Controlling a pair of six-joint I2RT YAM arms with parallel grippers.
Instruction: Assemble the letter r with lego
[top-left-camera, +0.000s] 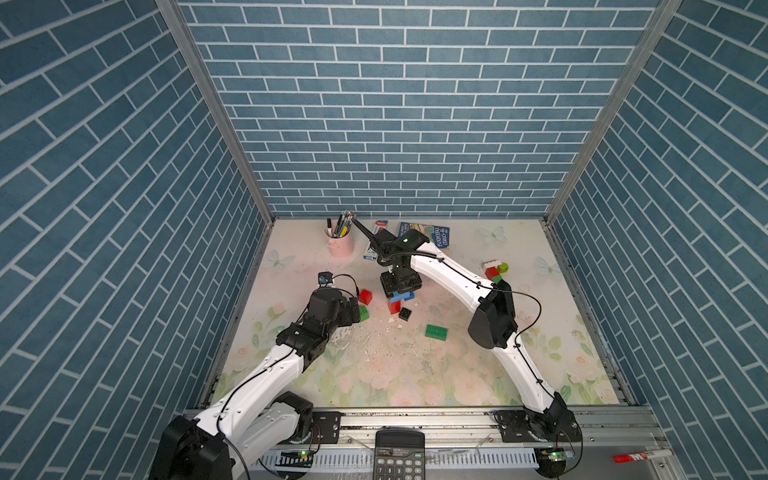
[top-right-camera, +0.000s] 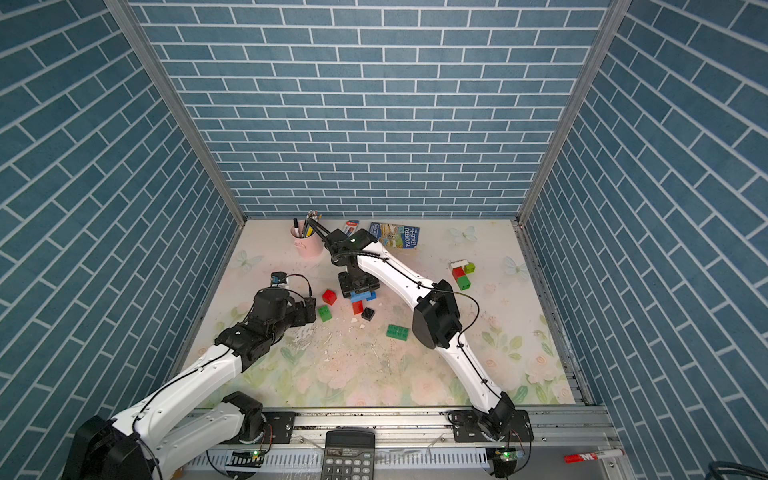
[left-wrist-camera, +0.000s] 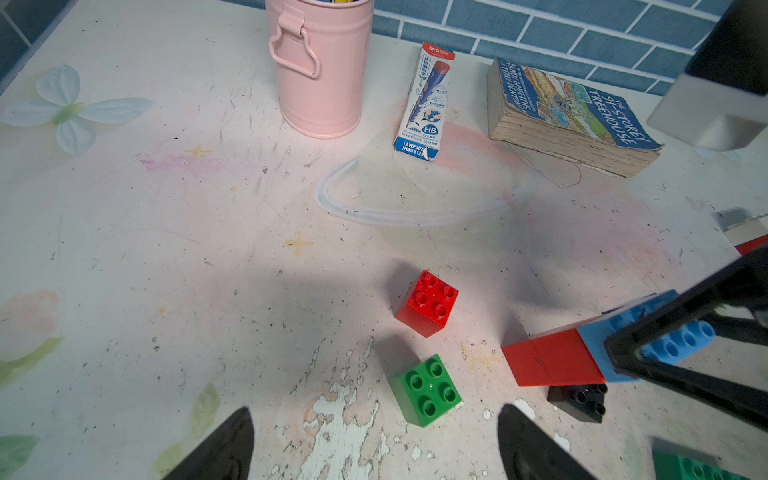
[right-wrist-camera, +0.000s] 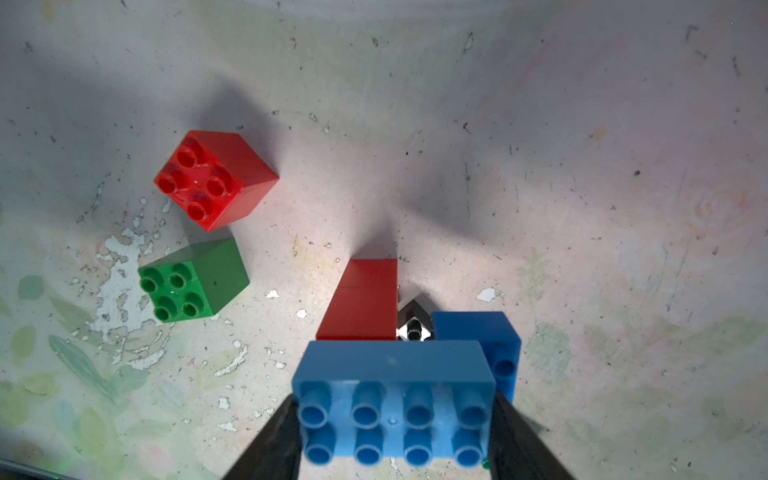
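My right gripper is shut on a long light blue brick (right-wrist-camera: 392, 364), gripping it by its two ends, studs toward the camera. The left end of that brick lies over an upright red column; in the left wrist view the light blue brick meets the red column (left-wrist-camera: 552, 357). Whether they are fully pressed together I cannot tell. A darker blue brick (right-wrist-camera: 476, 332) shows behind and to the right, partly hidden. Open and empty, my left gripper hangs near a loose green brick (left-wrist-camera: 426, 392). A loose red brick (left-wrist-camera: 429, 304) stands behind the green one.
A small black brick (top-left-camera: 405, 314) lies beside the red column, and a flat green brick (top-left-camera: 436, 332) lies nearer the front. Several bricks (top-left-camera: 493, 273) sit at the right. The pink pail (top-left-camera: 340, 245), pencil box (left-wrist-camera: 424, 104) and book (left-wrist-camera: 572, 120) stand at the back.
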